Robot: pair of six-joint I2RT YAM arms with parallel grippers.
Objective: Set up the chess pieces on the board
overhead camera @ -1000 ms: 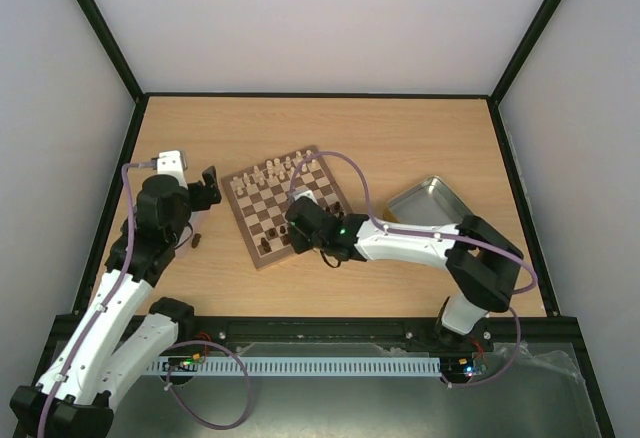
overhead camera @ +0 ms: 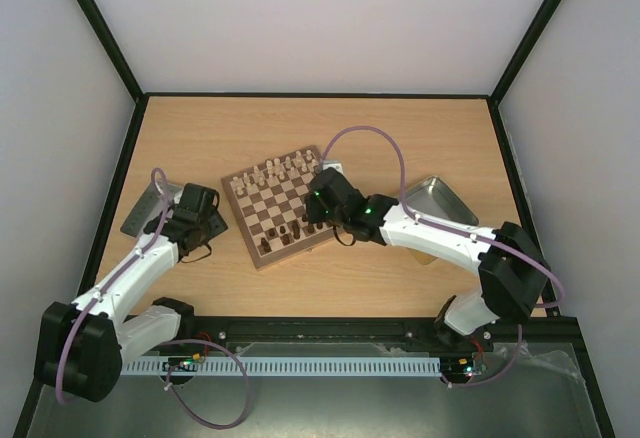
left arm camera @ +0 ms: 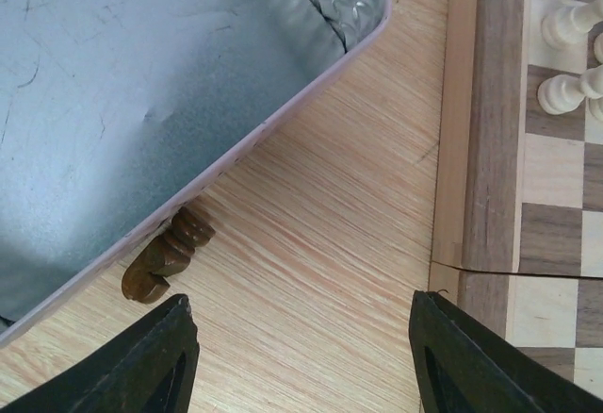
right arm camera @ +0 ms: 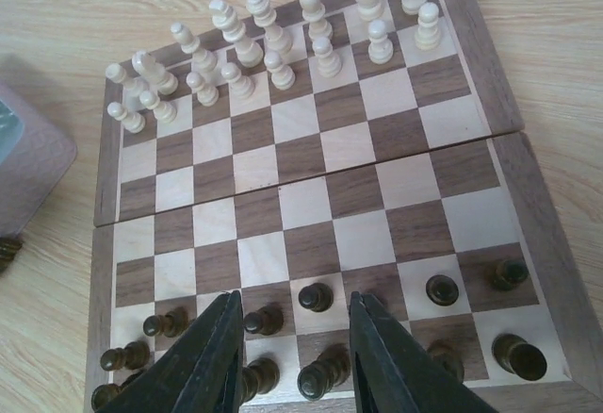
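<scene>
The chessboard (overhead camera: 262,203) holds white pieces along its far side and dark pieces along its near side (right arm camera: 315,296). My left gripper stands open over bare wood between the board's frame (left arm camera: 480,149) and a metal tray (left arm camera: 141,74); a dark piece (left arm camera: 168,257) lies on its side against that tray's wall. My right gripper is over the dark pieces at the board's near side, its fingertips apart; whether anything sits low between them is hidden.
A second metal tray (overhead camera: 436,198) lies to the right of the board, partly behind the right arm. The back of the table (overhead camera: 400,128) is clear.
My left arm has come down toward the left tray. My right arm has risen and shifted right over the board.
</scene>
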